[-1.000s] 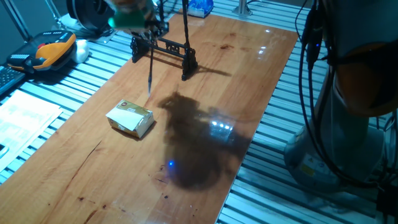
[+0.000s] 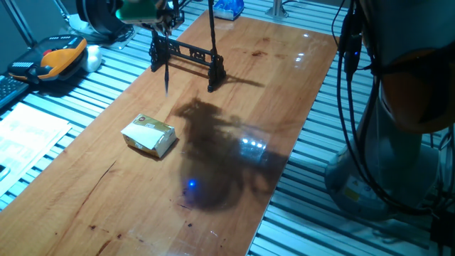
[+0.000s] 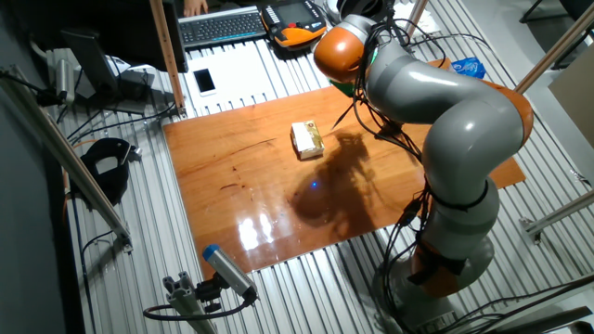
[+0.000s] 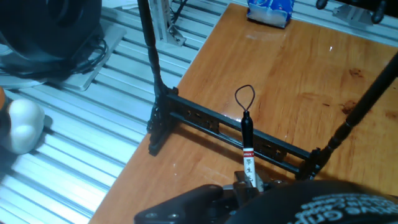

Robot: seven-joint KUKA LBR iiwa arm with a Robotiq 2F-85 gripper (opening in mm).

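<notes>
A calligraphy brush (image 4: 249, 163) with a black cap end and a thin cord loop (image 4: 245, 98) is held in my gripper, which is shut on its handle. In exterior view 1 the brush (image 2: 167, 75) hangs tip down, clear of the table, near the black brush stand (image 2: 188, 53). The wrist view has the stand's lower crossbar (image 4: 211, 122) and two posts beyond the brush; part of the stand's top bar, with its pegs, is in frame at the top right edge. My fingers are largely hidden in both exterior views.
A white and yellow box (image 2: 148, 135) lies on the wooden table (image 2: 64, 206), nearer exterior view 1 than the stand. A blue packet (image 4: 270, 11) sits at the far edge. Off the table are an orange and black device (image 2: 50, 58) and a phone (image 3: 204, 82).
My gripper and the brush have risen and shifted slightly left in exterior view 1, and the arm's shadow moved left with them. The stand and box have stayed put.
</notes>
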